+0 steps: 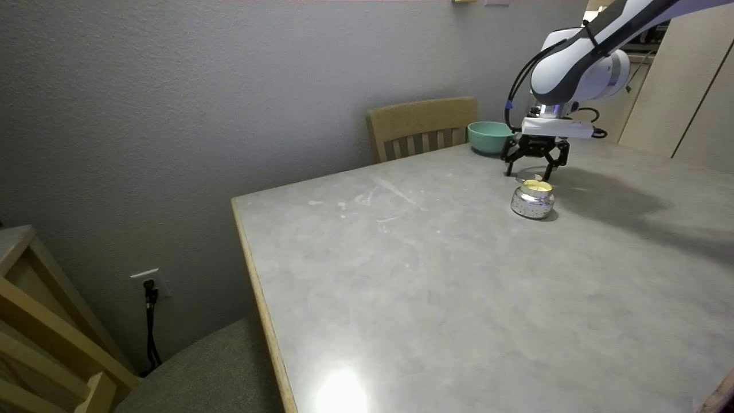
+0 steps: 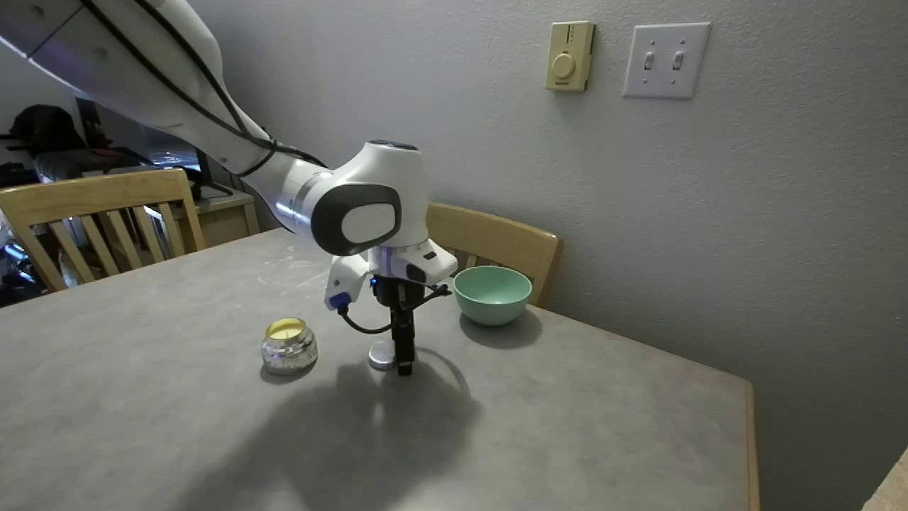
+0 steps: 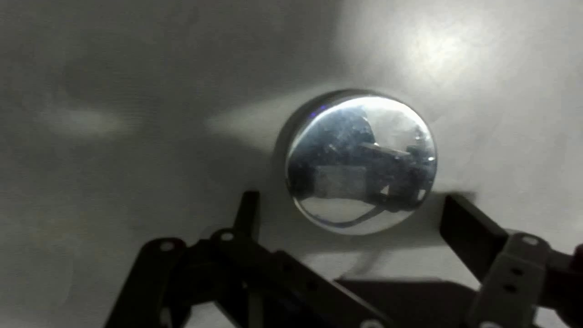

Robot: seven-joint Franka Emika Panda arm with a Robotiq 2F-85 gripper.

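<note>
A round, shiny silver lid [image 3: 360, 164] lies flat on the table. My gripper is open just above the tabletop, its two fingers spread wider than the lid, with nothing held. In the wrist view most of the lid sits beyond the fingertips, its near edge reaching between them. The second exterior view shows the lid [image 2: 382, 354] right beside the black fingers [image 2: 403, 341]. A silver speckled candle jar [image 2: 289, 348] with yellow wax stands uncovered a short way from it. In the first exterior view the jar [image 1: 533, 202] partly hides the lid.
A green bowl [image 2: 491, 295] stands close to the arm, near the table edge by the wall. Wooden chairs [image 2: 102, 213] line the table. Much of the grey tabletop [image 1: 426, 289] is bare.
</note>
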